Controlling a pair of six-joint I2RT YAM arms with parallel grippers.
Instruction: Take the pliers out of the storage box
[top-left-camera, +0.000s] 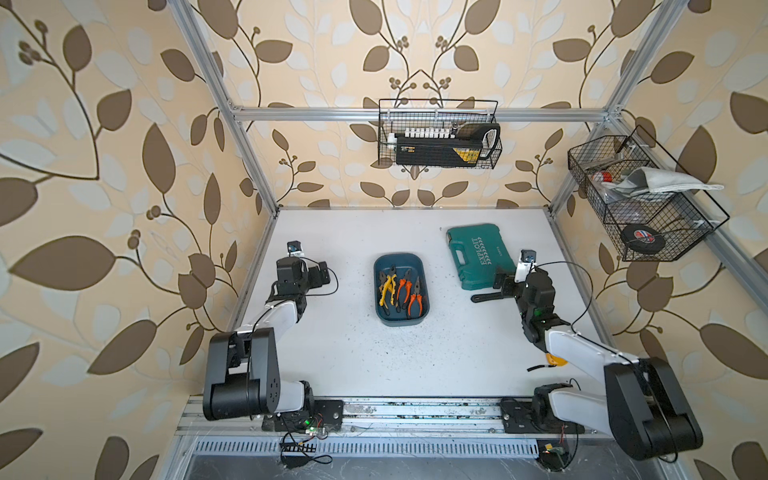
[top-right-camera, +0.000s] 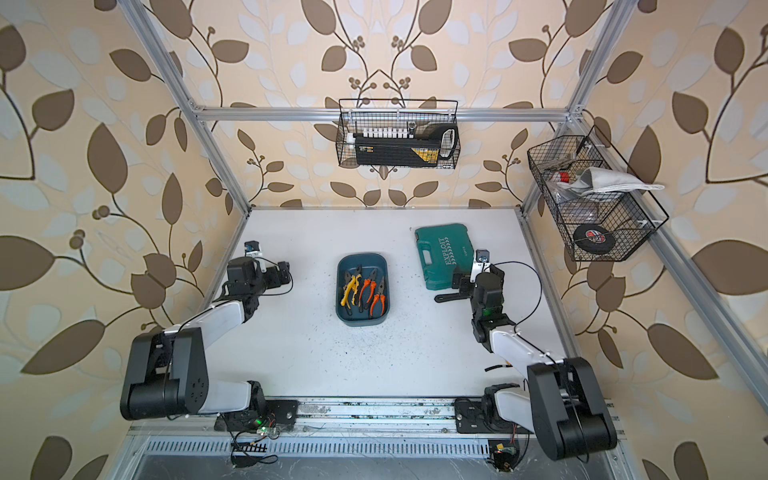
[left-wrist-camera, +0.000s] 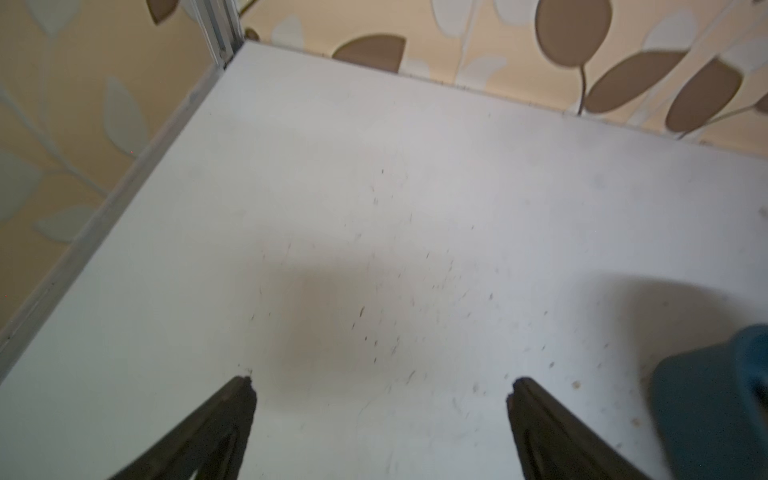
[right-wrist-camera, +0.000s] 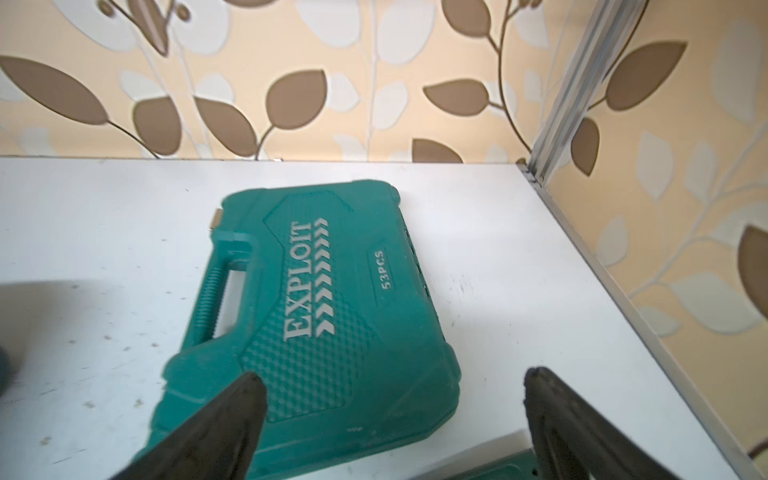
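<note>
A dark blue storage box (top-left-camera: 401, 321) stands mid-table. In it lie yellow-handled pliers (top-left-camera: 387, 289) on the left and two orange-handled pliers (top-left-camera: 415, 303) on the right; exact overlaps are hard to make out. Left of the box, apart from it, my left gripper is open over bare table. The box's wall (left-wrist-camera: 704, 404) enters the left wrist view at the right edge. On the other side my right gripper is open too, empty between its fingers, with the green case in front of it.
A green tool case (top-left-camera: 481, 256) lies at the back right. A black-handled item (top-left-camera: 486, 297) sits by the right gripper, and an orange object (top-left-camera: 557, 360) is partly hidden under the right arm. Wire baskets (top-left-camera: 438, 152) hang above. The front middle is clear.
</note>
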